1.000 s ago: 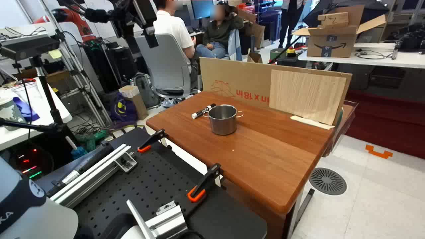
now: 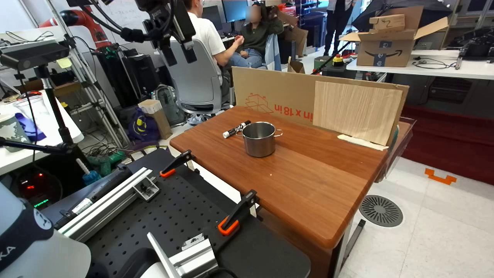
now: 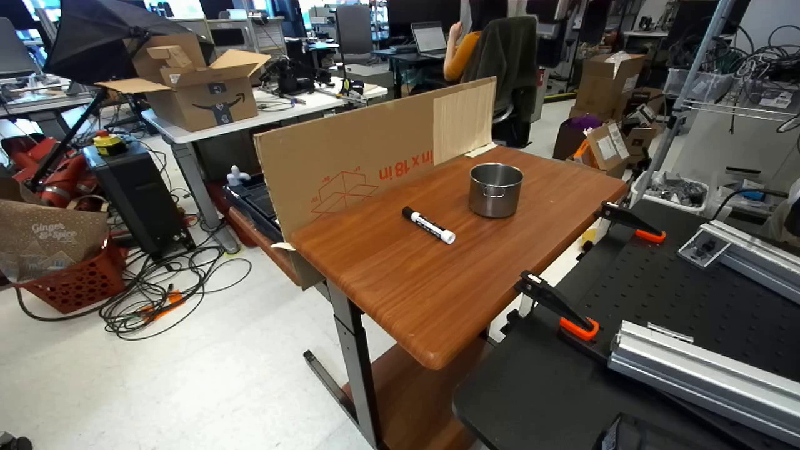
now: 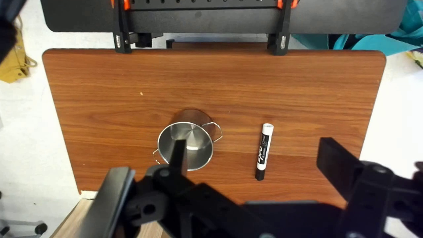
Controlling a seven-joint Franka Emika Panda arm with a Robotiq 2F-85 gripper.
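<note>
On the brown wooden table (image 4: pixel 297 87) stands an upright steel pot (image 2: pixel 259 144) with two wire handles; its inside looks empty in the wrist view. A white-and-black marker (image 4: pixel 264 151) lies on the tabletop, apart from the pot (image 4: pixel 194 137). High above the table, at the top of exterior view 1, hangs my gripper (image 2: pixel 180 58). Its two dark fingers are spread wide in the wrist view, where the gripper has nothing between its fingertips. The left finger (image 4: pixel 178 156) covers part of the pot's rim in that view. Exterior view 2 does not show the gripper.
A cardboard panel (image 3: pixel 345 161) stands along the table's far edge. Two black-and-orange clamps, one of them a near clamp (image 2: pixel 238 213), sit at the edge of the black pegboard bench (image 2: pixel 185 204). Most of the tabletop around the pot and marker is bare.
My gripper has shifted to the right and slightly down in exterior view 1. Pot and marker have stayed where they were.
</note>
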